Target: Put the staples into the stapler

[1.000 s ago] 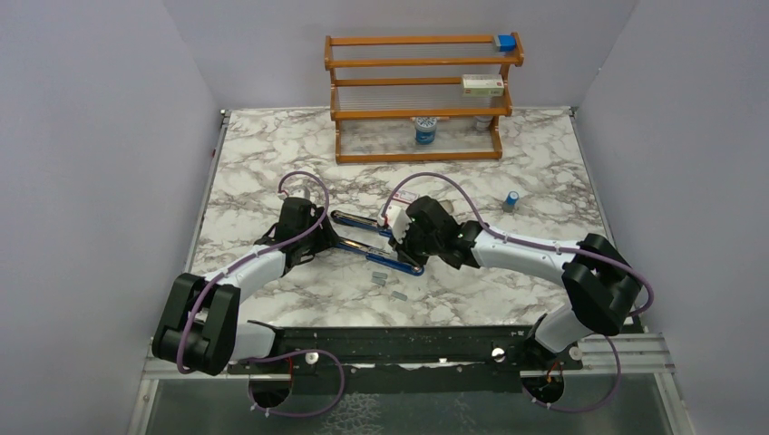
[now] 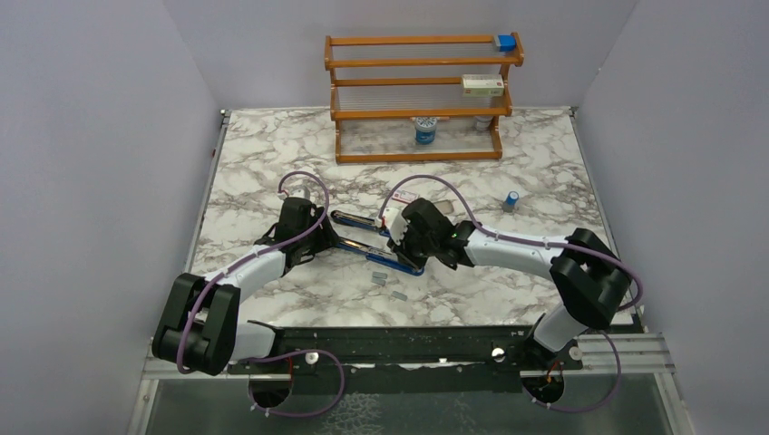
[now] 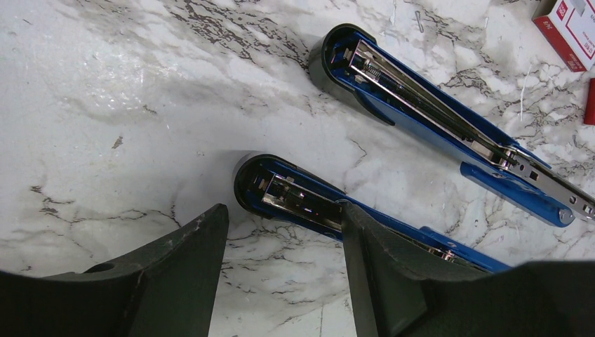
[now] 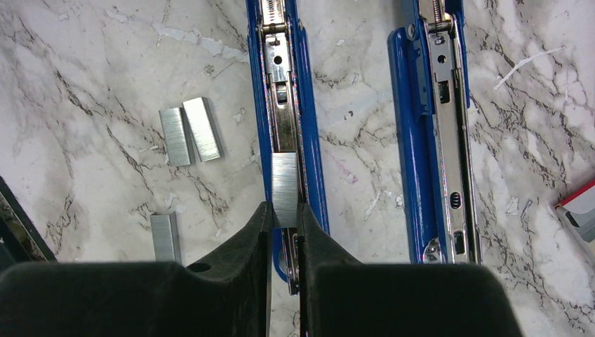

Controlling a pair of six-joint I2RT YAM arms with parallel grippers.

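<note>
Two blue staplers lie opened out flat: the near stapler (image 4: 313,140) and the far stapler (image 4: 409,161). A silver staple strip (image 4: 284,186) is pinched at its near end by my right gripper, which is shut on it above the near stapler's metal channel. Whether the strip touches the channel I cannot tell. In the left wrist view, my left gripper stands part open over the near stapler's head (image 3: 263,184); one finger (image 3: 354,228) overlaps the stapler's body, the other is over bare table.
Loose staple strips (image 4: 201,128) lie on the marble beside the near stapler. A red-and-white box (image 3: 567,31) sits past the far stapler. A wooden rack (image 2: 422,113) stands at the back, and a blue-capped item (image 2: 511,200) at the right.
The right arm has shifted slightly left and toward the near side, its gripper staying over the near stapler. In the top view the left arm looks unmoved, and so do the staplers.
</note>
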